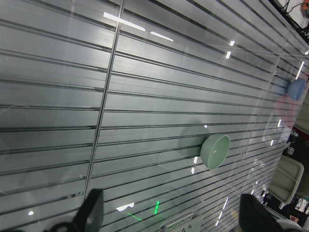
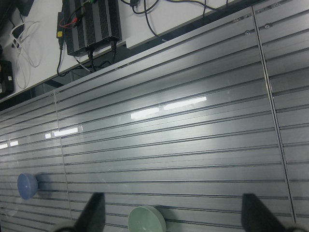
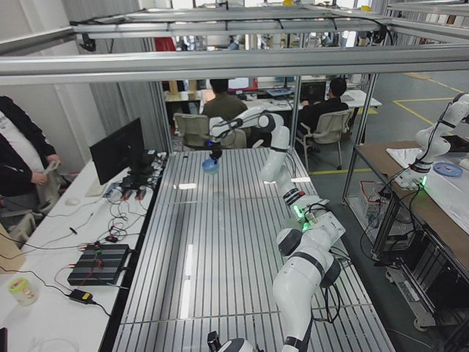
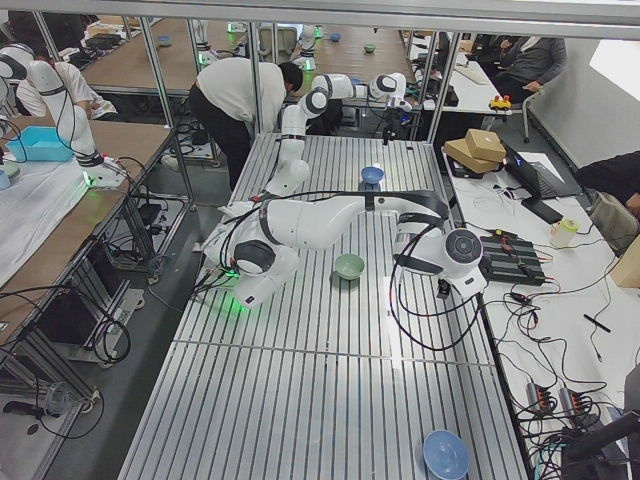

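Note:
In the left wrist view, my left gripper is open above the slatted metal table, with a green bowl [image 1: 215, 152] and a blue bowl [image 1: 296, 89] beyond its fingers. My right gripper is also open; the green bowl [image 2: 146, 220] is at the bottom of its view, the blue bowl [image 2: 27, 185] further left. Neither holds anything visible. In the camera left view, a far arm's gripper is just above a blue bowl [image 3: 210, 166]; contact is unclear. The camera right view shows the green bowl [image 4: 349, 266] mid-table and blue bowls at far and near ends.
Desks with a monitor [image 3: 117, 150], cables and black boxes [image 3: 99, 264] border the table [image 3: 220, 242]. Aluminium frame posts and beams surround it, with people outside. The camera left view shows much clear table.

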